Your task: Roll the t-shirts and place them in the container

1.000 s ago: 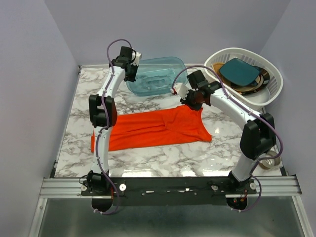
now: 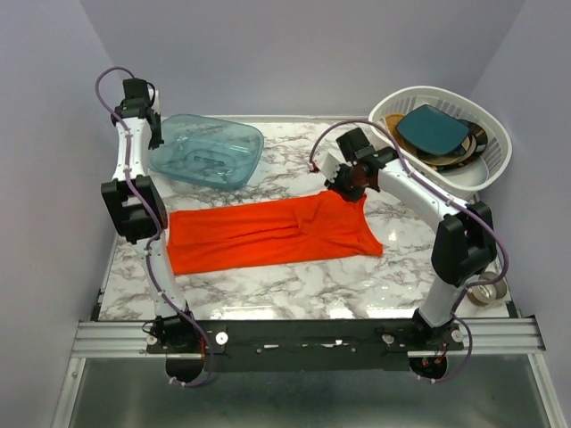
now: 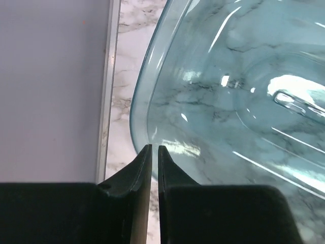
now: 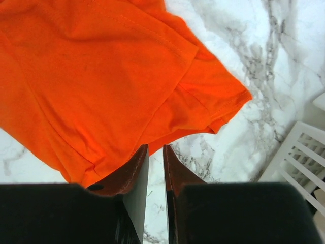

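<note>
An orange t-shirt [image 2: 250, 234] lies as a long, flat, wrinkled band across the middle of the table. My right gripper [image 2: 343, 189] is at its far edge, near the right end. In the right wrist view the shirt's edge [image 4: 155, 147] runs in between the nearly closed fingertips, with marble showing below it. Beyond the shirt at the back left is a clear bluish container [image 2: 210, 152]. At its left end my left gripper [image 2: 156, 144] is shut, its fingertips close together by the container's rim [image 3: 134, 122].
A white basket [image 2: 495, 169] holding a green lid [image 2: 433, 130] and round mats stands at the back right. A metal bowl [image 2: 485, 290] sits at the front right. Bare marble [image 2: 294, 299] lies in front of the shirt.
My left gripper has travelled left, and the clear container has slid left with it. The shirt's left end has shifted slightly right. The right arm has stayed still.
</note>
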